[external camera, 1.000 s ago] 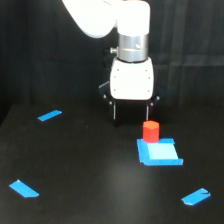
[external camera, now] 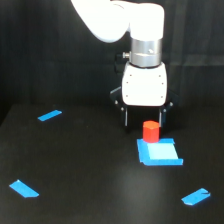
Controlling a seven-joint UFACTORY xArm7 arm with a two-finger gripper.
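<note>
A small red block (external camera: 151,132) stands at the far edge of a white square with a blue tape border (external camera: 175,161) on the dark table. My gripper (external camera: 145,122), white with thin dark fingers, points down from above. Its fingers are spread apart, one to the left of the block and one to the right as seen here. No contact with the block can be made out, and how far behind or above it the fingertips are is hard to tell against the black background.
Blue tape strips lie on the table at the back left (external camera: 50,115), front left (external camera: 24,188) and front right (external camera: 196,197). The dark table (external camera: 85,160) is otherwise bare to the left of the square. A black curtain (external camera: 50,50) hangs behind.
The arm has shifted right and slightly lower, bringing the open gripper from left of the red block to about in line with it. The block and the square have stayed put.
</note>
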